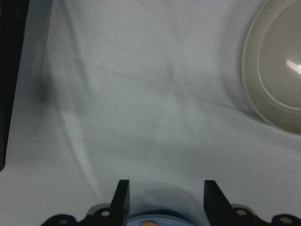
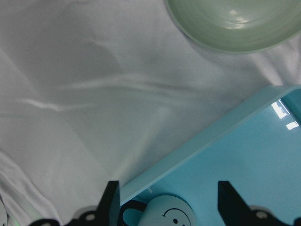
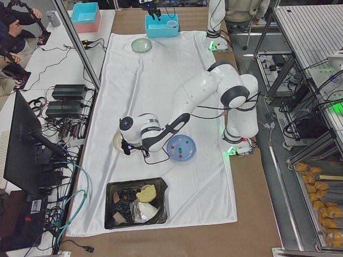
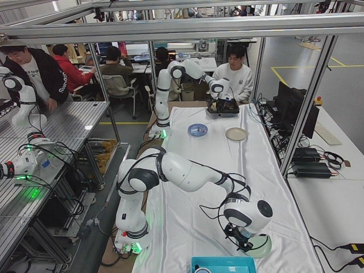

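My left gripper (image 3: 128,147) stands open over the cloth by a beige plate (image 1: 277,70), nothing between its fingertips. In the left wrist view, a blue plate (image 1: 164,219) peeks from below, and a black edge is at left. The blue plate (image 3: 181,148) holds several small coloured items. My right gripper is open above a light blue bin (image 2: 235,155), over a white mug (image 2: 164,214) with a smiley face inside it. A green plate (image 2: 235,33) lies beside the bin.
A black crate (image 3: 112,201) with a yellow item and packets stands at the near end of the cloth. Monitors and cables line the left side. The cloth's middle is fairly clear.
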